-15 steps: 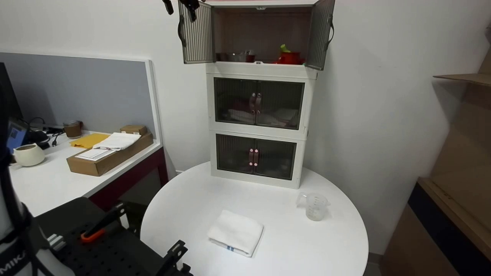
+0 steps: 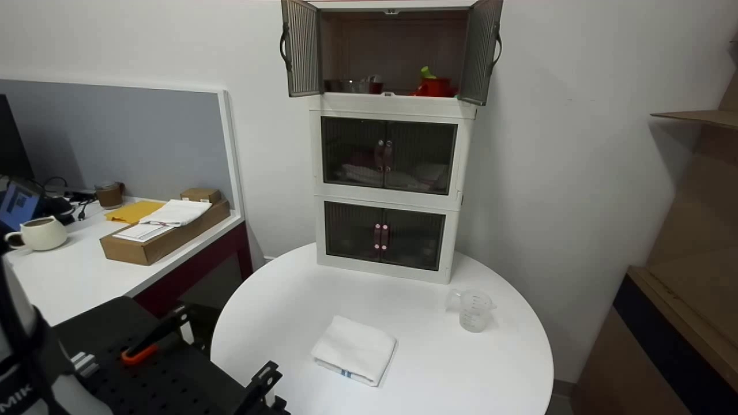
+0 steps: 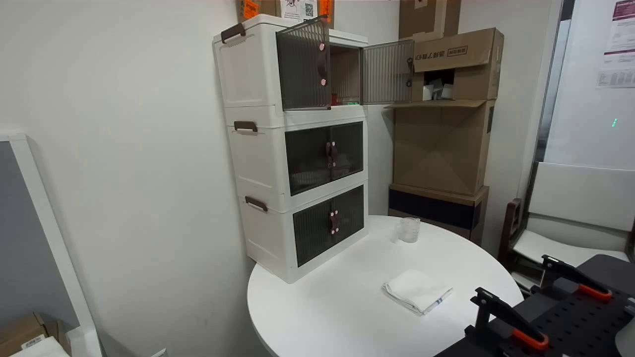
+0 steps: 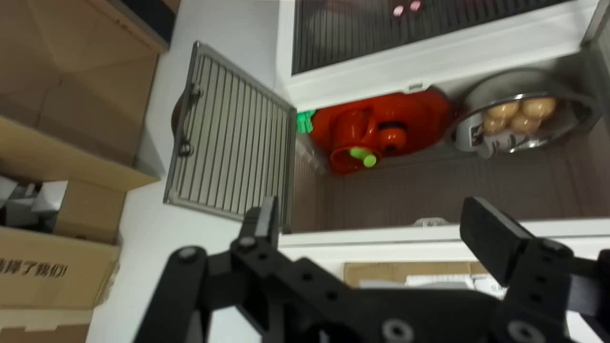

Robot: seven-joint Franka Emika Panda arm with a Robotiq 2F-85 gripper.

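My gripper appears only in the wrist view, which looks inverted. Its fingers (image 4: 267, 220) stand wide apart, with nothing between them, in front of the cabinet's top compartment. Both doors of that compartment are open: the left door (image 2: 302, 52) and the right door (image 2: 482, 52). Inside sit a red pot (image 4: 350, 137) with a green piece in it and a metal bowl (image 4: 532, 94) holding brown egg-like balls. The middle doors (image 2: 387, 153) and bottom doors (image 2: 384, 236) are closed. A folded white towel (image 2: 354, 350) and a clear measuring cup (image 2: 475, 311) rest on the table.
Much of the round white table (image 2: 277, 304) is bare. Cardboard boxes (image 3: 440, 143) are stacked to the cabinet's right, and others sit on its top. A black perforated stand with clamps (image 3: 512, 321) borders the table. The side desk (image 2: 83, 276) carries mugs and papers.
The gripper tips, seen near the top of the left door a second ago, have left exterior view 1. That door's free edge has shifted slightly right. Towel and cup have not moved.
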